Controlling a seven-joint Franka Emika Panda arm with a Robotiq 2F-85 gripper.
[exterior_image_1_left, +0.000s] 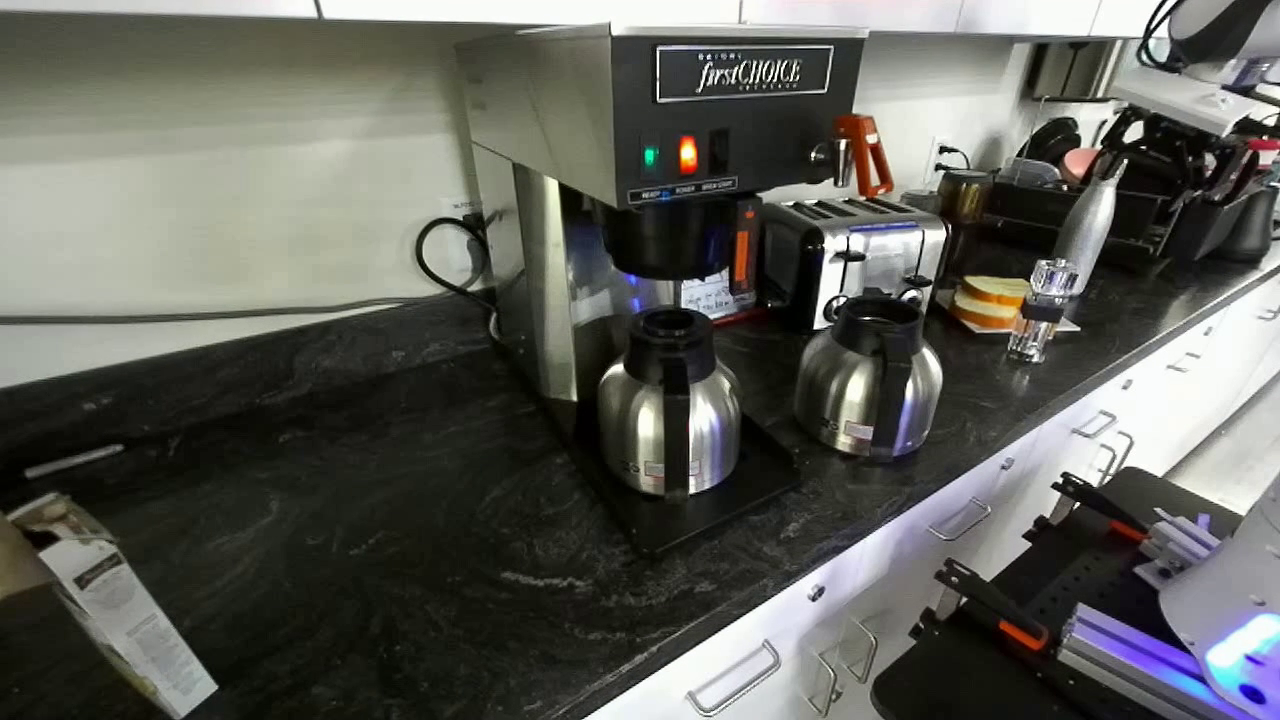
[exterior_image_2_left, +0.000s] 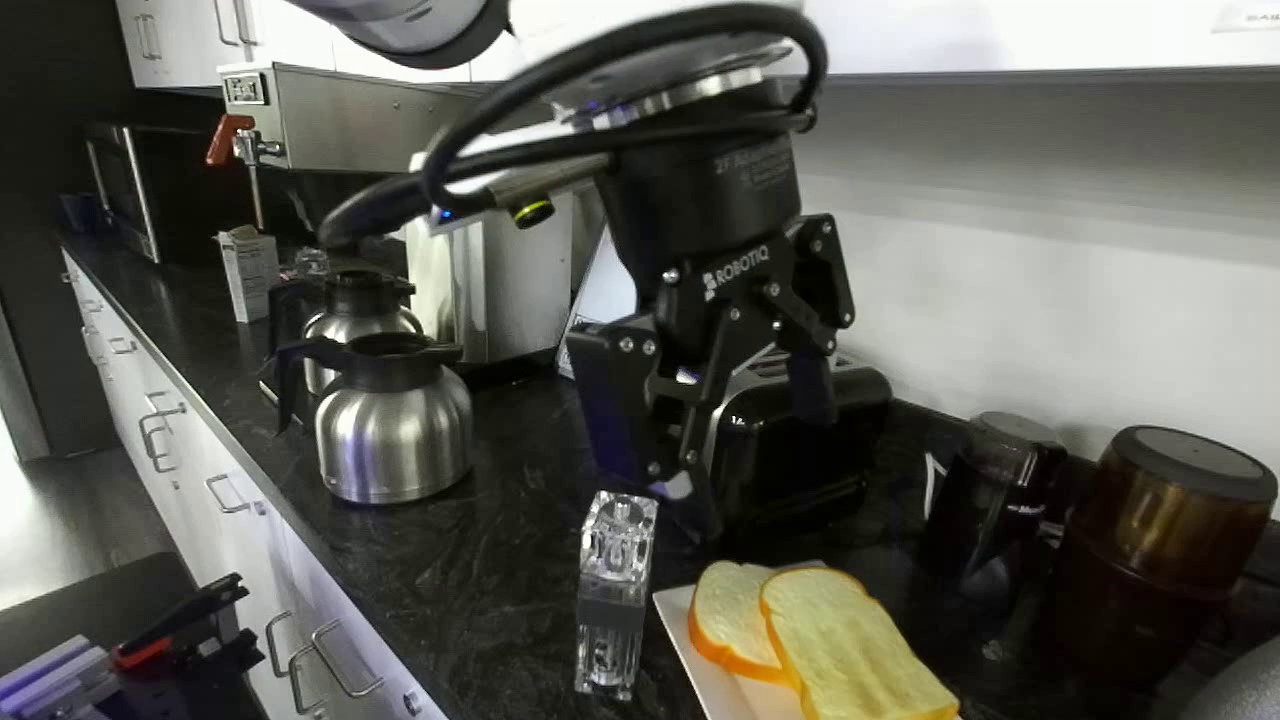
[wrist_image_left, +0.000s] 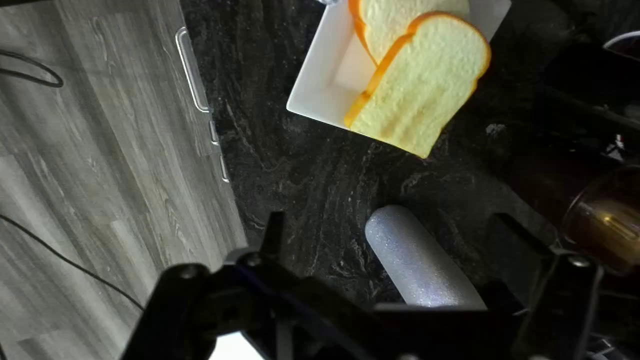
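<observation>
My gripper stands open in the wrist view, its two dark fingers spread wide. A silvery, speckled bottle (wrist_image_left: 423, 264) shows between and below them, apart from both fingers; its lower part is hidden by the gripper body. In exterior view 1 this bottle (exterior_image_1_left: 1086, 234) stands upright on the counter, with my gripper (exterior_image_1_left: 1113, 150) close to its narrow top. Exterior view 2 shows the gripper (exterior_image_2_left: 753, 454) from the side, nothing held. Bread slices (exterior_image_2_left: 840, 642) lie on a white square plate (exterior_image_2_left: 675, 610) beside a clear grinder (exterior_image_2_left: 614, 600).
A steel toaster (exterior_image_1_left: 882, 252), two steel carafes (exterior_image_1_left: 870, 384) and a coffee maker (exterior_image_1_left: 546, 102) stand along the counter. Brown-lidded jars (exterior_image_2_left: 1188, 492) are near the wall. The counter's front edge runs left of the bottle in the wrist view. Free counter (exterior_image_1_left: 384, 516) lies left of the coffee maker.
</observation>
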